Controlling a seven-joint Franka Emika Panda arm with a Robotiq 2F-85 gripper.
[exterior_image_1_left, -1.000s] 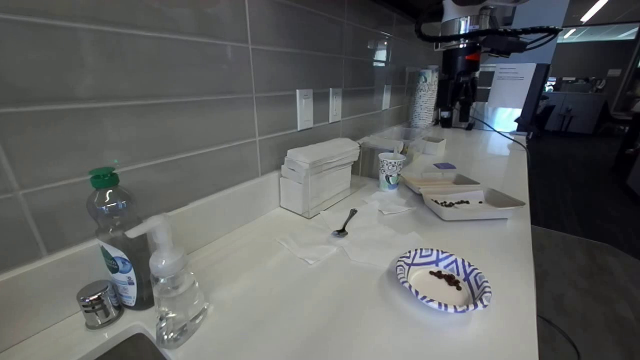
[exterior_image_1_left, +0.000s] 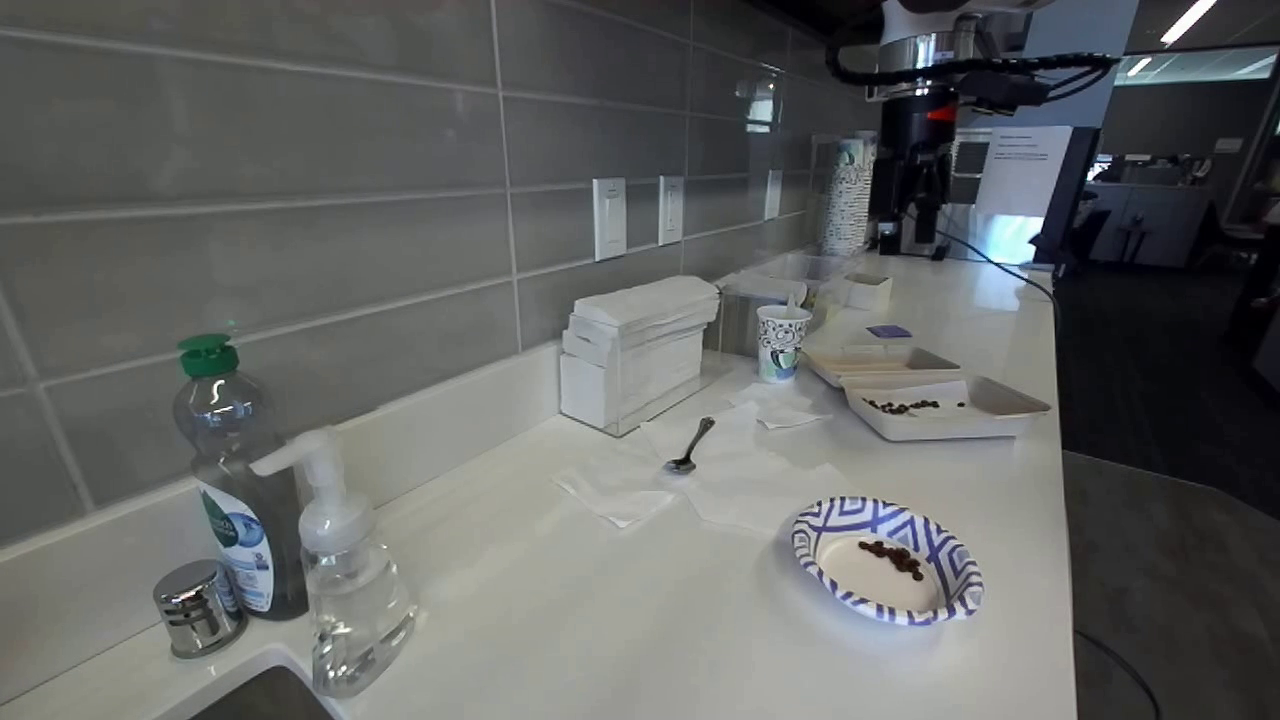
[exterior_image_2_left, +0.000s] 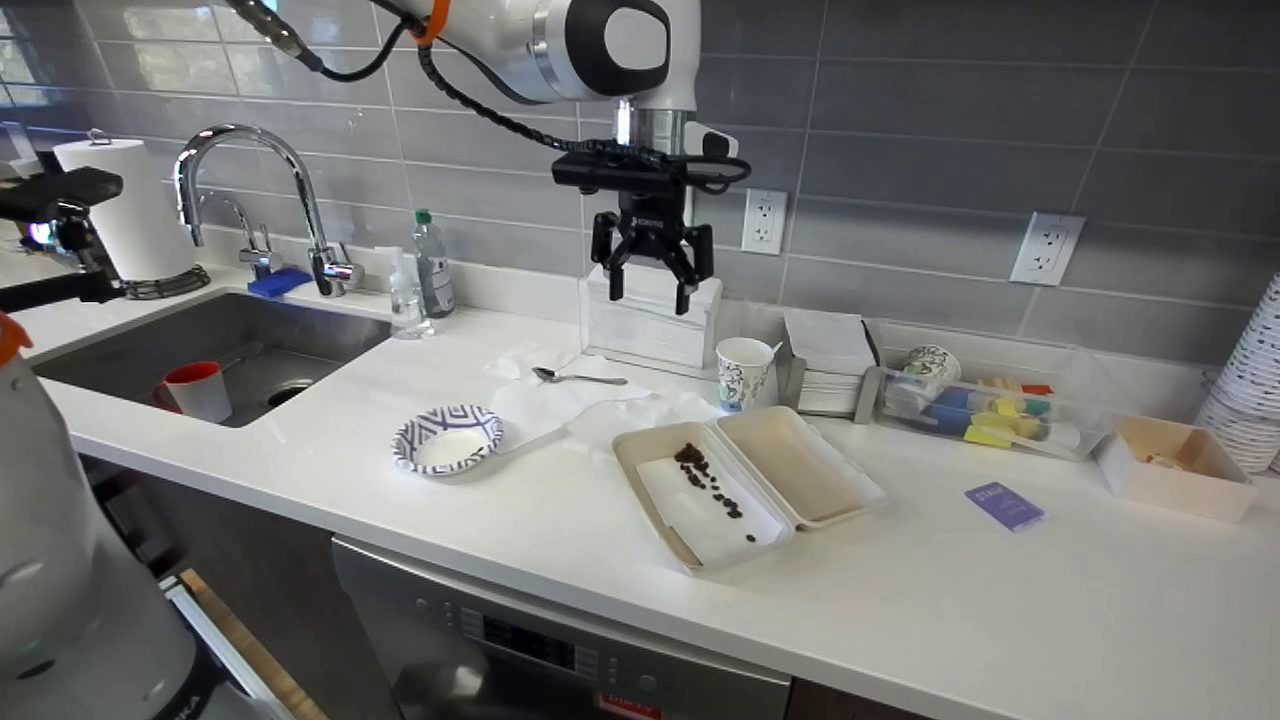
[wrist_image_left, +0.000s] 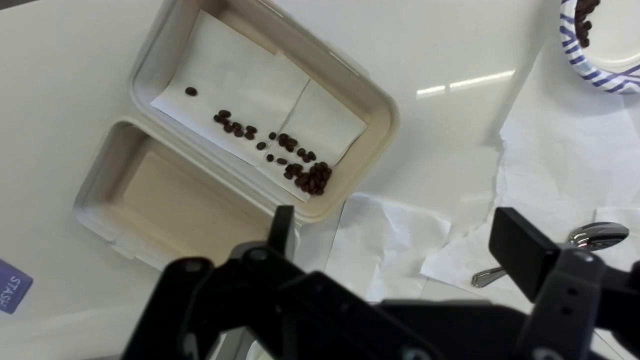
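High above the counter hangs my gripper (exterior_image_2_left: 649, 298), open, with nothing between its fingers. In the wrist view the gripper spans napkins, its right finger overlapping part of a metal spoon (wrist_image_left: 598, 236). That spoon (exterior_image_2_left: 576, 378) lies on white napkins (exterior_image_1_left: 768, 486). An open takeout box (wrist_image_left: 384, 117) holds dark beans (wrist_image_left: 313, 179) on a paper lining in one half; its other half is empty. A blue-and-white patterned bowl (exterior_image_1_left: 828, 528) contains a small cluster of the same beans (exterior_image_1_left: 894, 557).
By the wall stand a patterned paper cup (exterior_image_2_left: 740, 373), a napkin holder (exterior_image_1_left: 642, 360) and a clear bin (exterior_image_2_left: 1056, 432). A purple card (exterior_image_2_left: 1005, 505) lies right of the box. The sink (exterior_image_2_left: 276, 324) with a mug (exterior_image_2_left: 198, 391) is at left. Counter along the front is clear.
My gripper has shifted very slightly to the left in exterior view 1. The box, bowl, beans and spoon stay where they were.
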